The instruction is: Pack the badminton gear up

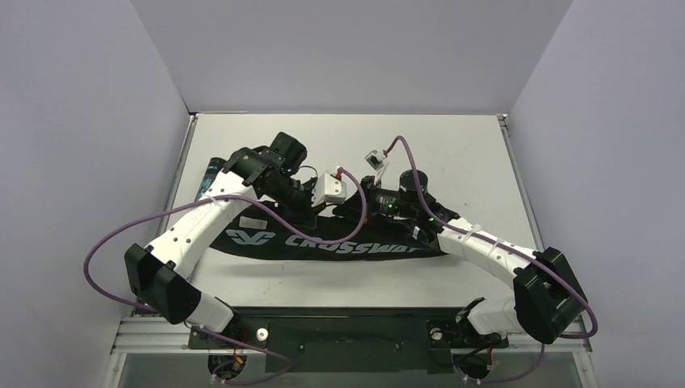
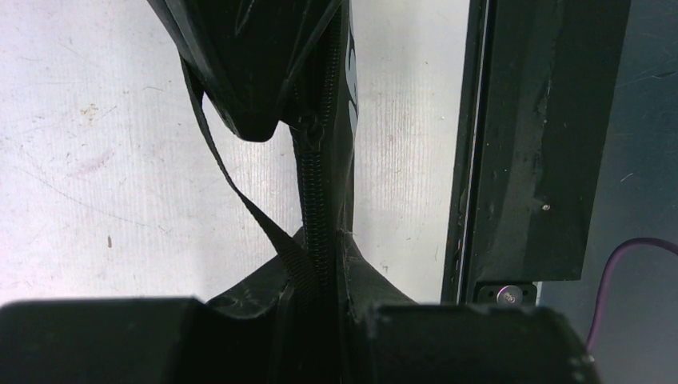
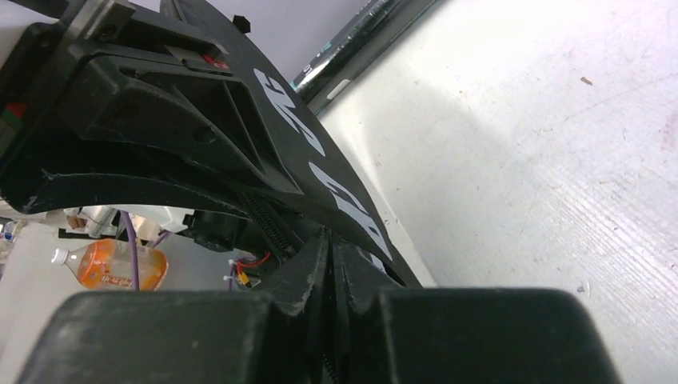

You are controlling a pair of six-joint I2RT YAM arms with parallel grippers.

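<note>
A long black bag with white CROSSWAY lettering lies across the table, its zipper edge raised between the arms. In the left wrist view, my left gripper is shut on the bag's edge, where the zipper and a flat black strap run between the fingers. Farther along that zipper, the right gripper's dark fingers come down beside the slider. My right gripper is shut close against the zipper edge; nothing clearly shows between its dark fingertips. The bag's contents are hidden.
A dark, printed cylinder lies at the table's left side, partly behind the left arm. White table is bare at the back right and along the front. Purple cables loop over both arms. An orange-labelled bottle shows beyond the table.
</note>
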